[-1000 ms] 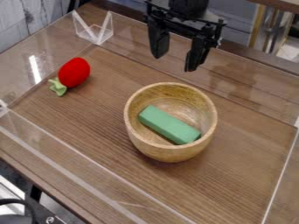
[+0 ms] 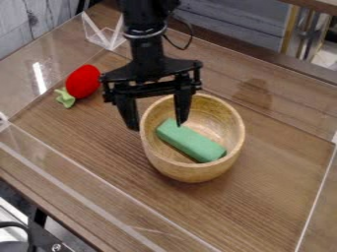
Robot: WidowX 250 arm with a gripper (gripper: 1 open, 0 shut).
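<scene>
My black gripper (image 2: 156,113) hangs low over the table at the left rim of a wooden bowl (image 2: 216,165), its fingers spread open. A green block (image 2: 190,141) lies inside the bowl, to the lower right of the gripper. The bowl's left rim shows between the fingers.
A red object (image 2: 83,81) with a small green part lies on the table at the left. A clear plastic item (image 2: 105,30) is at the back left. The wooden table (image 2: 270,217) is bare at the right and front.
The arm has come forward and down from the back right to the bowl's left side. The bowl, block and red object look unmoved.
</scene>
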